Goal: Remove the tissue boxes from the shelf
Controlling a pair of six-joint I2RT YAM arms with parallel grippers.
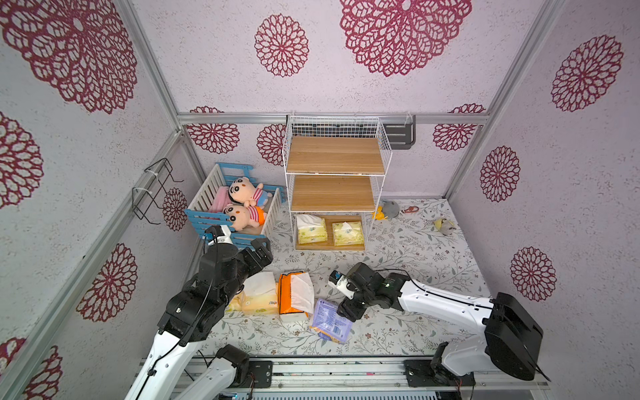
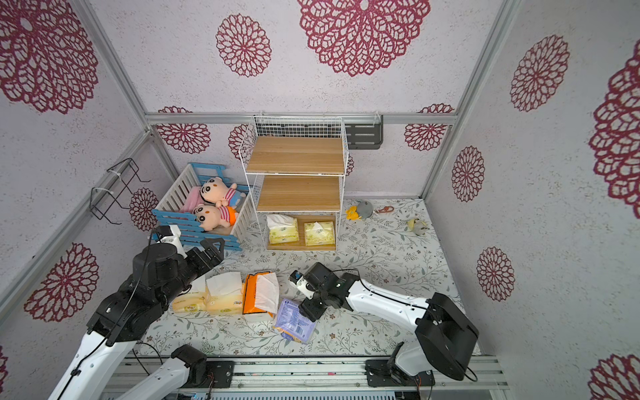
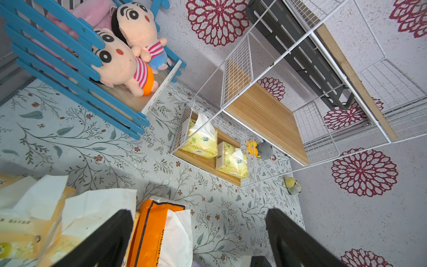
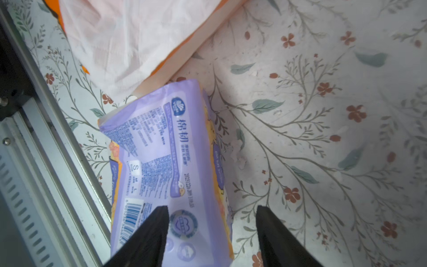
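Note:
On the white wire shelf's bottom level sit two yellow tissue packs, one at left [image 1: 311, 232] and one at right [image 1: 346, 233]; both upper boards [image 1: 333, 190] are bare. My open left gripper [image 1: 261, 248] hangs above the front left, left of the shelf. My open right gripper is over a purple tissue pack [image 4: 160, 173], which lies on the floor in front, nothing seen held. Beside that pack lie an orange-edged pack [image 3: 146, 231] and pale yellow packs [image 2: 223, 303].
A blue-and-white crib [image 2: 193, 226] holding dolls stands left of the shelf. Small toys [image 2: 360, 210] lie to the shelf's right. The floor between the shelf and my right arm, and toward the right, is mostly clear.

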